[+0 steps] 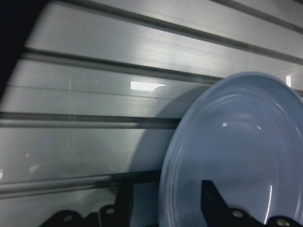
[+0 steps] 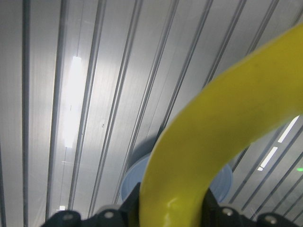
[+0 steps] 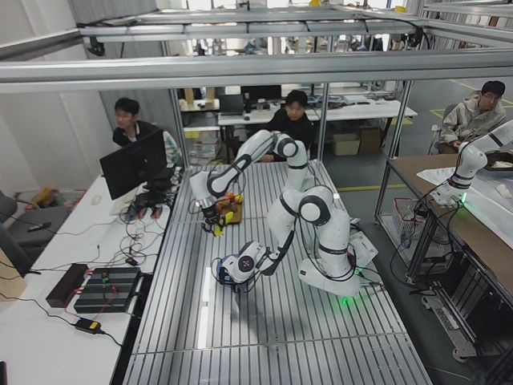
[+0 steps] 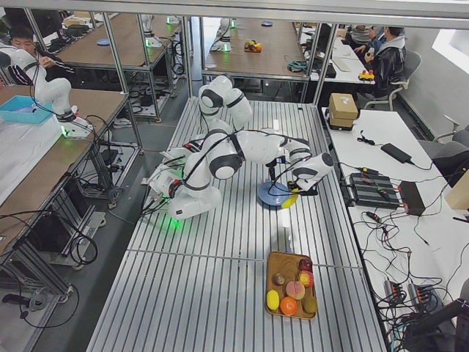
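Observation:
A blue plate [image 4: 270, 193] lies on the slatted metal table [image 4: 205, 301]; in the left wrist view its rim [image 1: 173, 156] runs between the open fingers of my left gripper. My right gripper is shut on a yellow banana [image 2: 222, 109], held above the table, with the plate [image 2: 132, 175] beyond it in that wrist view. A wooden tray [image 4: 271, 260] holds several fruits, among them a lemon [image 4: 272, 299] and an orange [image 4: 289, 305].
Side desks with electronics [image 3: 108, 289] and a monitor [image 3: 128, 168] border the table. Another arm [image 3: 473, 160] stands at a separate bench on the right. Much of the metal table is bare, and people sit beyond its edges.

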